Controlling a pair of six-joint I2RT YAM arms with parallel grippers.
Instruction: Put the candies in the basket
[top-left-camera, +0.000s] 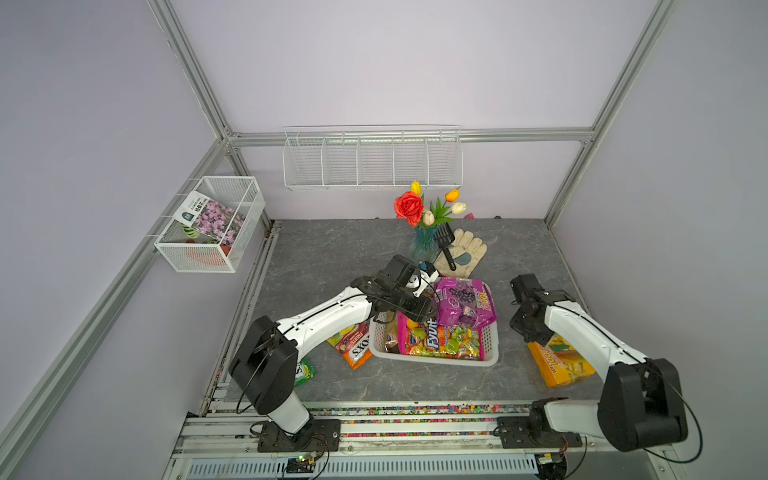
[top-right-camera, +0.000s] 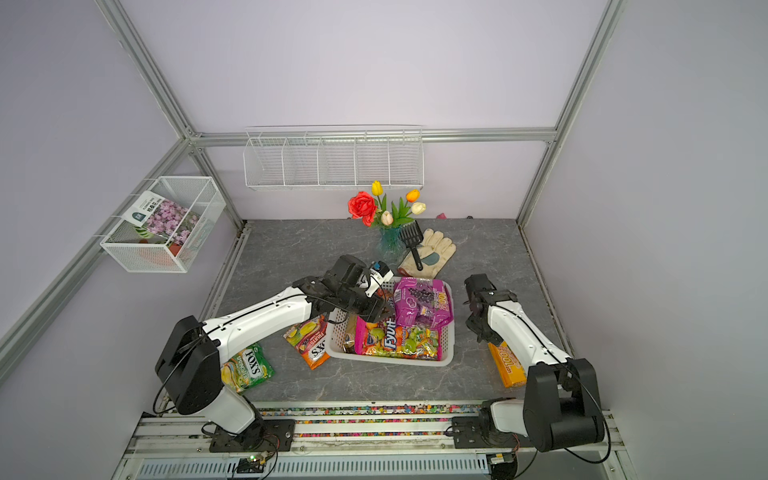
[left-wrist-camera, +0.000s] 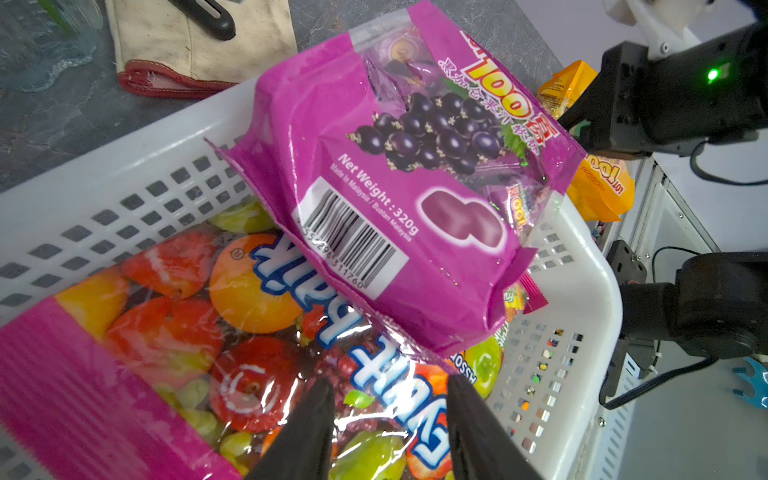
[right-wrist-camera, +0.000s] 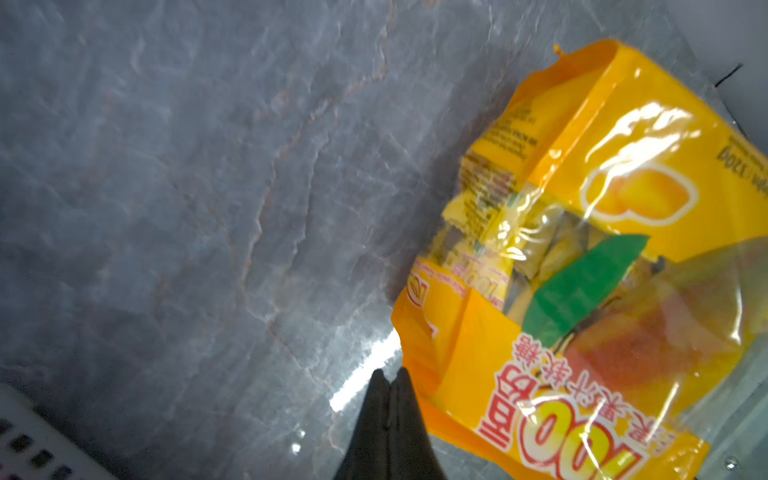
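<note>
A yellow mango candy bag (right-wrist-camera: 608, 264) lies on the table right of the white basket (top-left-camera: 491, 352). My right gripper is shut with its fingertips pressed together and nothing between them; the bag's lower corner is just to their right, outside the fingers. Inside the basket are a purple grape candy bag (left-wrist-camera: 416, 176) and a Fruit candy bag (left-wrist-camera: 264, 352). My left gripper stands open over the Fruit bag, its fingers apart and empty. Left of the basket lie a red-orange Fox's bag (top-right-camera: 310, 339) and a green Fox's bag (top-right-camera: 248, 366).
Behind the basket are a flower vase (top-left-camera: 424, 242), a black spatula (top-left-camera: 445, 240) and a beige glove (top-left-camera: 468, 257). Bare table lies between the basket and the mango bag. The right wall (top-left-camera: 680, 208) rises close beyond that bag.
</note>
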